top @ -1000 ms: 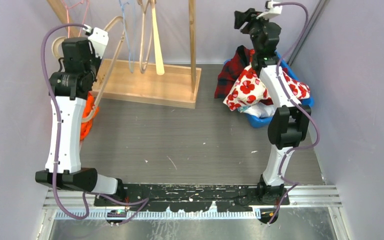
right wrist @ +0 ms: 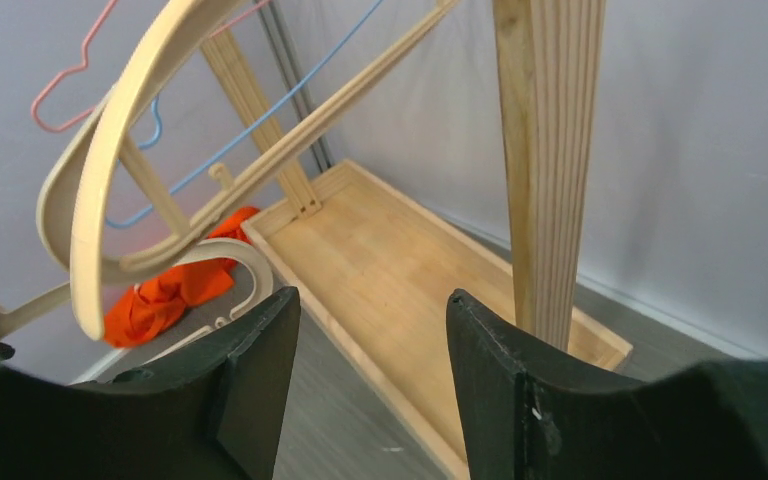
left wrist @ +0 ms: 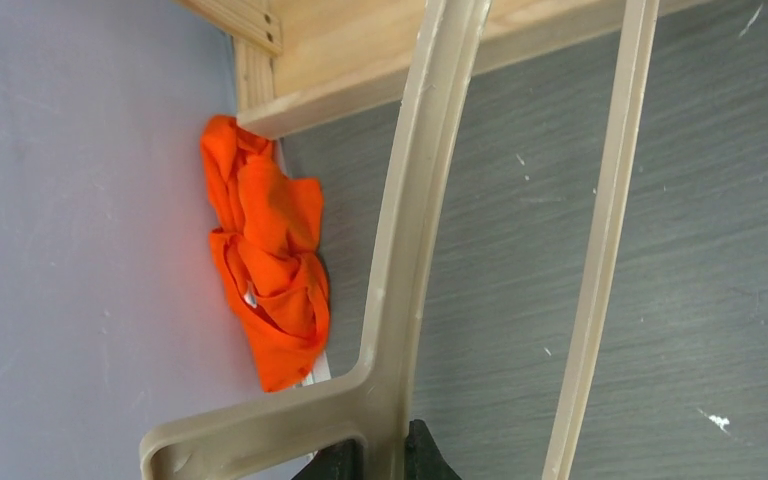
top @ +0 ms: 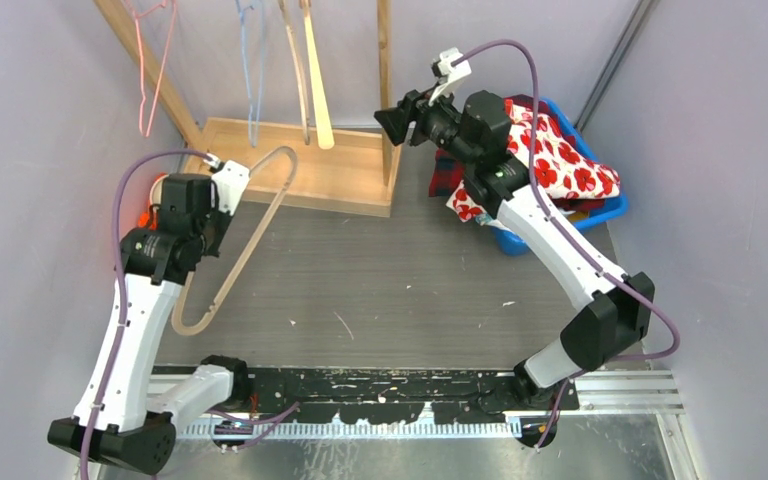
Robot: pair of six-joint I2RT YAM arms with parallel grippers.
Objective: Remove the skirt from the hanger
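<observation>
A beige hanger (top: 250,250) (left wrist: 405,180) is held in my left gripper (top: 218,225), which is shut on it; no cloth shows on this hanger. My right gripper (top: 395,118) stands open beside the rack's right post (right wrist: 545,160), with nothing between its fingers. An orange cloth (left wrist: 265,260) lies crumpled on the floor by the left wall; whether it is a skirt I cannot tell.
Pink, blue (top: 253,70) and beige hangers (top: 315,80) hang above the wooden rack base (top: 350,175). A blue basket (top: 590,215) of red patterned cloths stands at the right. The middle floor is clear.
My left gripper and its hanger have moved down the top view, toward the front. My right arm has swung left and down from above the basket toward the rack's post.
</observation>
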